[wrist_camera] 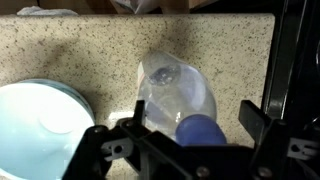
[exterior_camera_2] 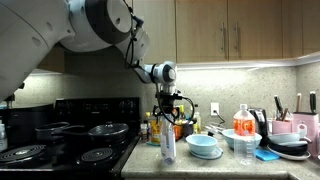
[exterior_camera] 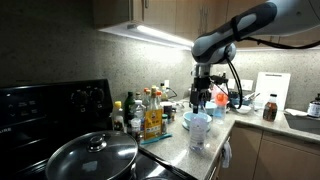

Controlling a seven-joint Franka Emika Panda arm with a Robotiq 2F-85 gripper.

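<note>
A clear, pale bottle [exterior_camera: 198, 132] stands upright on the counter, also visible as a whitish cylinder [exterior_camera_2: 168, 143] in exterior view 2. Looking down in the wrist view, I see the see-through bottle [wrist_camera: 172, 85] with a purple-blue cap [wrist_camera: 200, 130] toward the bottom. My gripper is open above it, its dark fingers [wrist_camera: 128, 138] spread to either side of the cap. In exterior view 1 the gripper [exterior_camera: 201, 103] hangs just over the bottle's top; whether they touch is unclear.
Light-blue bowls [exterior_camera_2: 204, 147] sit close beside the bottle, one large in the wrist view [wrist_camera: 42, 125]. An orange-topped bottle [exterior_camera_2: 244, 135] stands farther off. Several oil bottles [exterior_camera: 153, 115] and a covered pan [exterior_camera: 93, 155] on the stove occupy the other side. The counter edge is near.
</note>
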